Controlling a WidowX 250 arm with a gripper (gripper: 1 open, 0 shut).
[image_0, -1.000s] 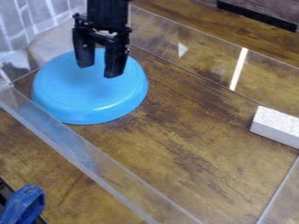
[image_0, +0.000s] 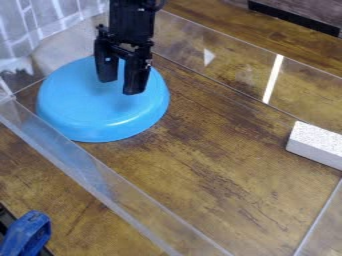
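My black gripper (image_0: 120, 70) hangs from the top of the camera view over a round blue disc (image_0: 100, 112), its two dark fingers pointing down onto or just above the disc's back half. The fingers are apart. Whether the tips touch the disc is unclear.
A white block (image_0: 317, 142) lies at the right. A blue object (image_0: 20, 236) sits at the bottom left. Clear plastic walls edge the wooden surface (image_0: 214, 150), whose middle is free. A pale crumpled material is at the upper left.
My gripper has shifted slightly right and down over the disc. The disc and other objects look unchanged.
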